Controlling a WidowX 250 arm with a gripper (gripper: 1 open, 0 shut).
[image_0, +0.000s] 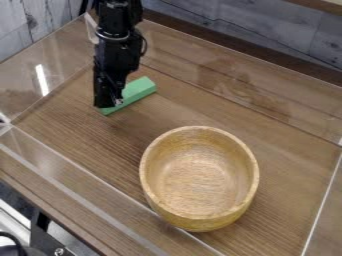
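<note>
The black gripper (104, 94) hangs down over the left-middle of the table, at the left side of a flat green block (132, 92). The gripper looks shut, and I see nothing clearly held between its fingers. Its tips partly overlap the block in this view, so I cannot tell whether they touch it.
A large round tan bowl (201, 172) stands at the lower right of the wooden table (254, 90). The table's edges run along the left and right. The middle and upper right are clear, and a dark cable lies off the lower left.
</note>
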